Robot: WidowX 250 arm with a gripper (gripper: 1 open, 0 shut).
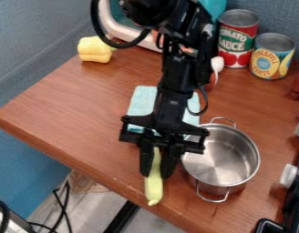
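Note:
My black gripper (157,164) hangs low at the front middle of the wooden table, its two fingers apart on either side of a long pale-yellow object (153,187), like a banana or corn, lying near the front edge. Whether the fingers touch it is hard to tell. A steel pot (221,159) sits just right of the gripper. A light blue cloth (143,102) lies behind the gripper, partly hidden by the arm.
A yellow object (95,49) sits at back left. Two cans (236,43) stand at back right. A black stove-like unit (287,205) borders the right. The left of the table is otherwise clear.

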